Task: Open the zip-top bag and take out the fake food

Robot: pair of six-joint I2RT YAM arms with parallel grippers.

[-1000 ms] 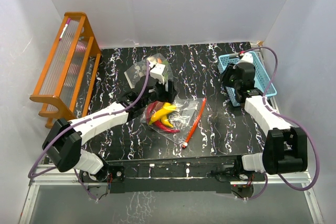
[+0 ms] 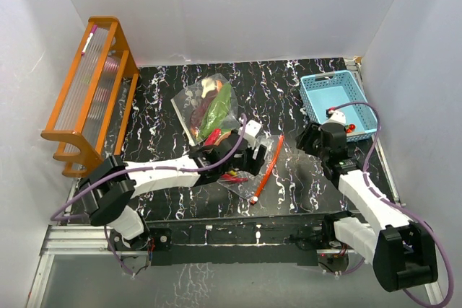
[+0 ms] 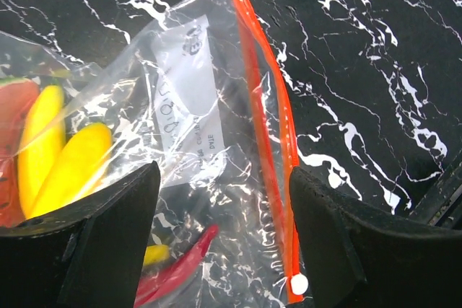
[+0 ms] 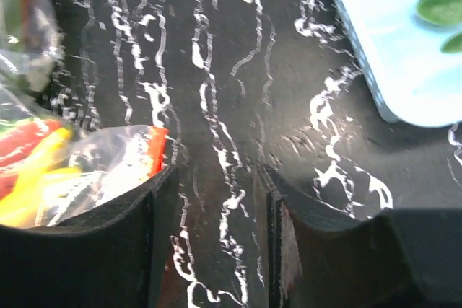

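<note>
A clear zip-top bag [image 3: 188, 106] with an orange zipper strip [image 3: 285, 135] lies on the black marbled table, holding yellow bananas [image 3: 79, 160] and red peppers [image 3: 180, 268]. My left gripper [image 2: 249, 153] is over this bag, its fingers apart either side of the view below, the bag's orange zipper strip and a red pepper seen between them. My right gripper [image 2: 307, 138] hangs right of the bag, fingers apart over bare table in the right wrist view. A second bag [image 2: 209, 102] with green and cream food lies behind.
A blue basket [image 2: 325, 88] with green leaves and small red items stands at back right. A wooden rack [image 2: 94, 91] stands at the left. Bare table lies between the bags and the basket.
My left gripper has moved forward and right, over the zipper bag. My right gripper has moved from the basket area toward the front, beside the bag.
</note>
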